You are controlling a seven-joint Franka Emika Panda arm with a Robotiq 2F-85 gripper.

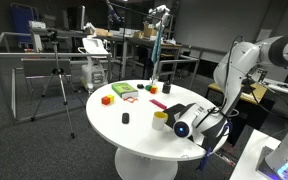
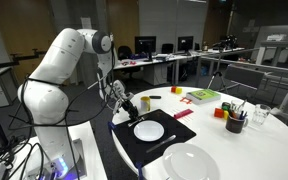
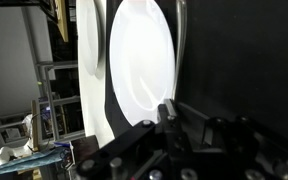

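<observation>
In the wrist view, a slim silver utensil (image 3: 180, 45) runs along the black mat (image 3: 244, 60) beside a white plate (image 3: 142, 60). Its near end reaches my gripper, which appears shut on it, though the fingertips are dark and partly hidden. From the second exterior view, the gripper (image 2: 134, 112) is low over the mat, at the far-left side of the plate (image 2: 148, 131). Exterior view 1 shows the arm's round wrist joint (image 1: 182, 129) hiding the fingers. What kind of utensil it is cannot be made out.
A yellow mug (image 1: 159, 121) stands close to the arm. Another large white plate (image 2: 190, 163) is at the table edge, and a second utensil (image 2: 160, 150) lies on the mat. A black pen cup (image 2: 235, 120) and green box (image 2: 204, 102) stand farther off.
</observation>
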